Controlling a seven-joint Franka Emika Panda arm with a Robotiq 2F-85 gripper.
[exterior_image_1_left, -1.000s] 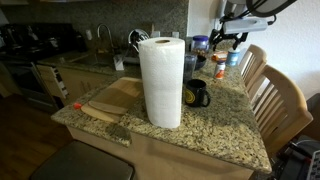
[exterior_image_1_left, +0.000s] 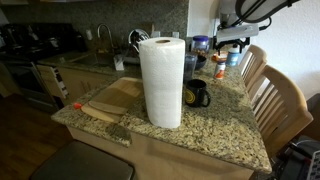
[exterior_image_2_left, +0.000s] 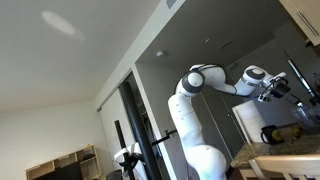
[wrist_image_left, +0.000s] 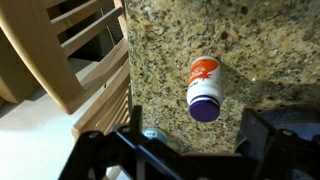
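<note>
A white bottle with an orange label (wrist_image_left: 205, 76) and a purple cap (wrist_image_left: 205, 108) stands on the speckled granite counter in the wrist view. It also shows as a small orange-and-white bottle (exterior_image_1_left: 220, 70) toward the right end of the counter in exterior view 1. Above the counter hangs my gripper, its dark fingers spread wide on either side of the bottle's cap end. The fingers stand open, and nothing is seen held between them. In exterior view 2 the arm (exterior_image_2_left: 215, 78) reaches right toward the counter, with the gripper small and dark.
A paper towel roll (exterior_image_1_left: 162, 85) and a black mug (exterior_image_1_left: 197, 94) stand nearer the front. Jars (exterior_image_1_left: 200, 46) and a blue-labelled container (exterior_image_1_left: 233, 57) are close to the bottle. Wooden chairs (exterior_image_1_left: 283, 103) line the right edge. Bare granite lies right of the mug.
The arm and gripper have shifted slightly above the counter's right end. The bottle, mug and paper towel roll look unmoved.
</note>
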